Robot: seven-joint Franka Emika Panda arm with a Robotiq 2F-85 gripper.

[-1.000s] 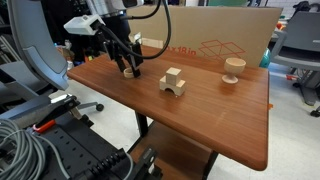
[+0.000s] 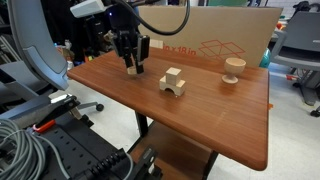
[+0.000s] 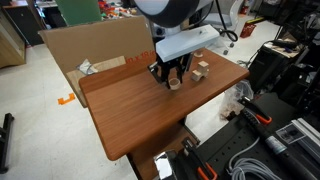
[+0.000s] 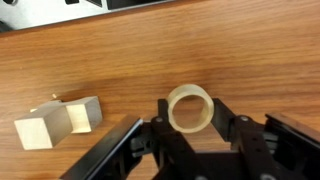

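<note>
My gripper is shut on a small pale cup (image 4: 190, 108) with a round rim, seen from above in the wrist view. In exterior view 2 the same pale cup (image 3: 174, 84) shows beneath the gripper. Exterior view 1 has the gripper (image 2: 131, 69) at the left part of the table, with the cup mostly hidden by the fingers. Whether the cup touches the table is hard to tell.
A stack of pale blocks (image 2: 173, 82) stands right of the gripper in exterior view 1. Farther right is another cup (image 2: 234, 68), upright. A cardboard box (image 2: 225, 28) lines the back. The near right of the wooden table (image 2: 230, 125) is bare.
In exterior view 1 my gripper has come slightly up and the arm's upper part has shifted a little. The block stack and the far cup have stayed in place.
</note>
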